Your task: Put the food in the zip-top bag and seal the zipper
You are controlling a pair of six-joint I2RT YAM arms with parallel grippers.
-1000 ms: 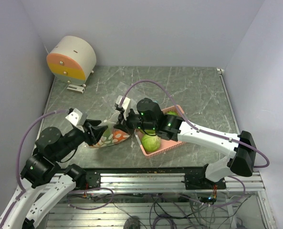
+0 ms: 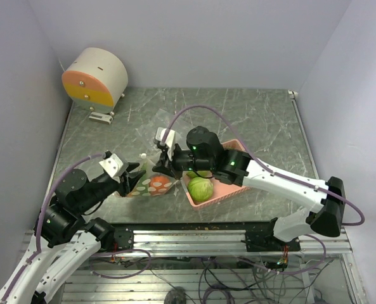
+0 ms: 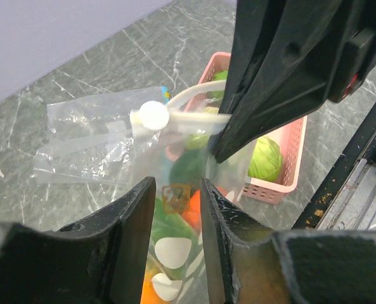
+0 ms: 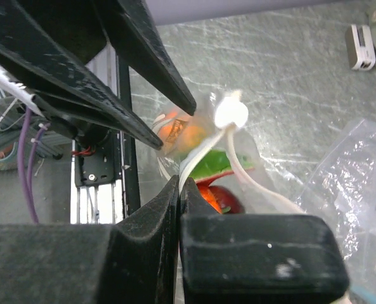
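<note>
The clear zip bag (image 3: 172,247), printed with coloured patches, holds orange and green food. Its white slider sits at the left end of the bag's zip strip; it also shows as a white knob (image 4: 231,113) in the right wrist view. My right gripper is shut on the bag's rim, a thin white strip running between its fingers. Nothing lies between the parted fingers of my left gripper, which hovers by the slider end of the bag. In the top view, my left gripper (image 2: 136,177) is left of my right gripper (image 2: 160,166).
A pink basket (image 2: 220,194) with a green cabbage (image 2: 200,189) inside stands right of the bag, partly under the right arm. A rounded cream bread-box-like container (image 2: 102,73) is at back left. The grey marble table (image 2: 264,114) is clear at the back right.
My left gripper has shifted a little to the right and towards the table's front, and the white slider now shows above it. The right arm has barely moved.
</note>
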